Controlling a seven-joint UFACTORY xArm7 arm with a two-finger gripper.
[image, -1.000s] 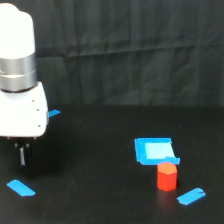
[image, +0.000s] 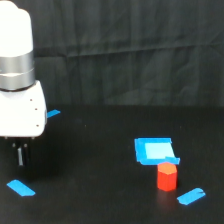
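Note:
A white robot arm fills the left of the view, with its gripper (image: 22, 155) low over the black table at the far left. Its dark fingers are small and dim, so whether they are open or shut is unclear. A red block (image: 167, 176) stands at the right, just in front of a blue square item with a pale centre (image: 157, 150).
Strips of blue tape lie at the front left (image: 21, 188), back left (image: 54, 113) and front right (image: 191, 196). The middle of the black table (image: 100, 160) is bare. A dark curtain hangs behind.
The arm has shifted very slightly. The block and the blue item look unmoved.

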